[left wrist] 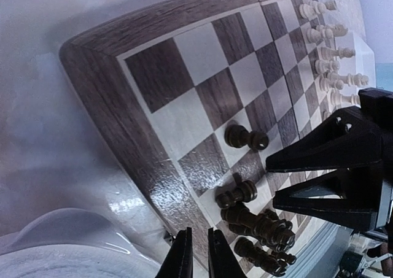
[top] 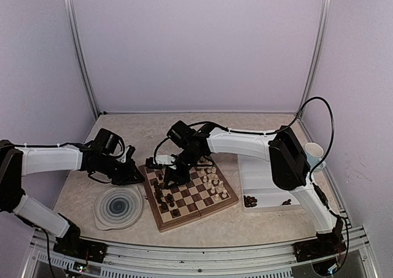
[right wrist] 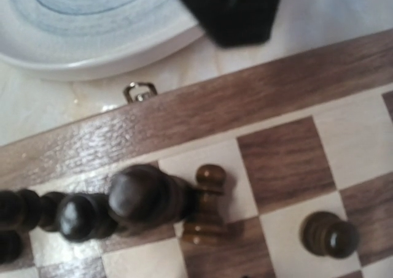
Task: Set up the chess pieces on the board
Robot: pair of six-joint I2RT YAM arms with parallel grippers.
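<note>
The wooden chessboard (top: 195, 214) lies mid-table, with dark pieces (top: 161, 195) crowded at its left side and light pieces (top: 215, 183) on its right half. My right gripper is over the dark end, its two fingers parted with nothing between them. Close to it in the left wrist view are a dark pawn (left wrist: 245, 137) and another small dark piece (left wrist: 237, 194). My left gripper hovers at the board's left edge, fingertips apart and empty. In the right wrist view a slim dark piece (right wrist: 209, 213) shows side-on beside a taller one (right wrist: 144, 195).
A round lidded plate (top: 118, 205) stands left of the board. The white tray (top: 270, 207) on the right holds a few dark pieces (top: 250, 201), and a cup (top: 314, 152) is behind it. Both arms work close together; the table's back is clear.
</note>
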